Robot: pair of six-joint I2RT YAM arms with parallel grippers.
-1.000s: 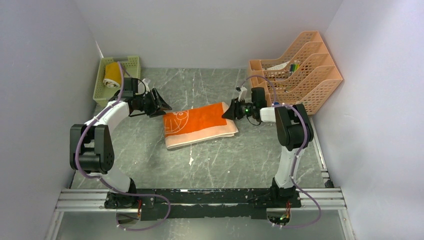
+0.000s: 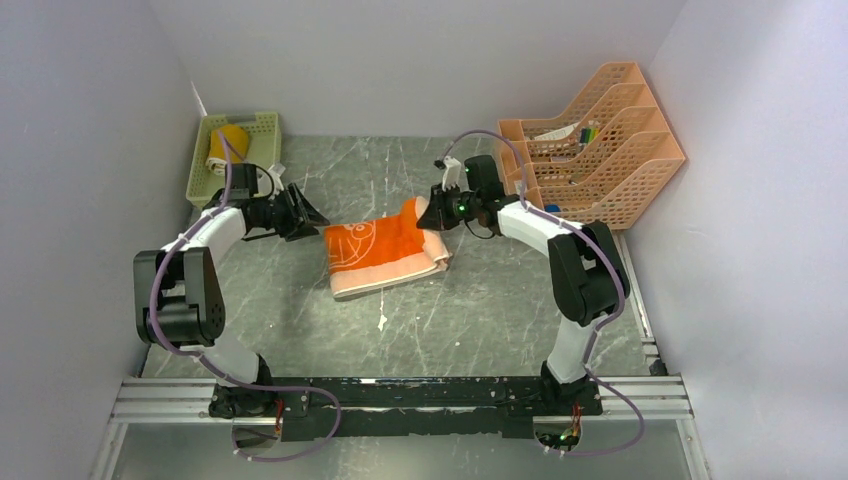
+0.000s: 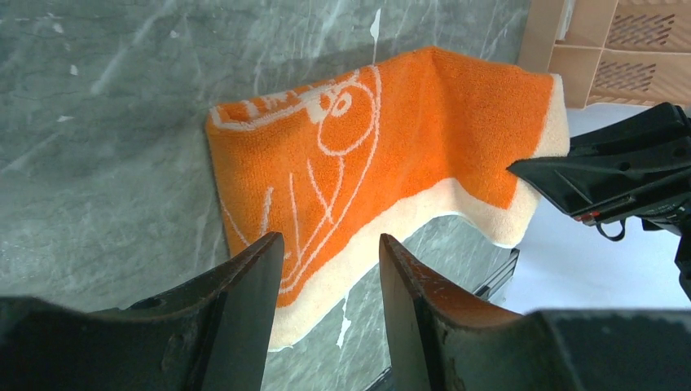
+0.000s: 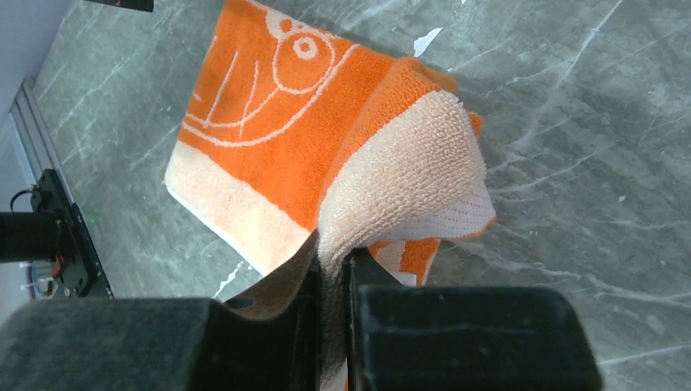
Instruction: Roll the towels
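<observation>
An orange towel [image 2: 375, 245] with a cream band and white line drawing lies folded flat in the middle of the table. My right gripper [image 2: 435, 215] is shut on its right end, which it holds lifted and bent back over the rest; in the right wrist view the cream terry edge [image 4: 399, 171] bunches between the fingers. My left gripper [image 2: 307, 222] hangs just beyond the towel's upper left corner, open with nothing between its fingers, which frame the lower edge of the left wrist view.
A green basket [image 2: 195, 175] with a rolled yellow towel [image 2: 230, 138] stands at the back left. A peach slotted organiser [image 2: 640, 170] stands at the back right. The front and back of the marble table are otherwise clear.
My right gripper has moved left and up with the towel's right end, which now folds inward. The left gripper has shifted slightly left and down.
</observation>
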